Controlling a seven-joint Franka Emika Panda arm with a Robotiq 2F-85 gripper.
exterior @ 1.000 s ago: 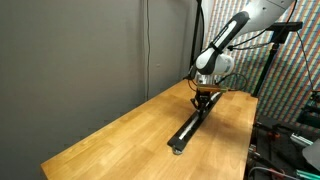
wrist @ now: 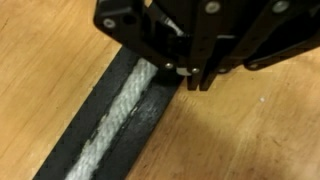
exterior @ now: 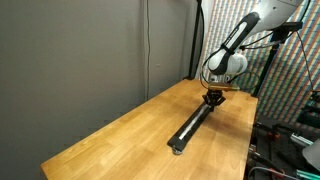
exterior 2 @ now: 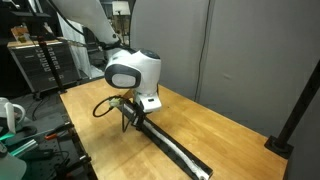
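A long black strip (exterior: 183, 137) lies on the wooden table, with a white braided band (wrist: 108, 133) running along its middle. In the wrist view my gripper is shut, its narrow dark fingers close together beside the strip's right edge. What lies between them cannot be made out. The hand covers the upper part of the strip in that view. Seen from outside, the gripper (exterior 2: 126, 123) is low at the strip's far end from its squared tip, by the white arm body.
Wooden table (exterior: 110, 135) lies bare to the left of the strip. A grey partition (exterior: 90, 70) stands behind it. Cables (exterior 2: 107, 100) loop around the arm.
In exterior view 1 the arm and its hand have moved right, along the strip and away from its near squared end. The near part of the strip has stayed in place.
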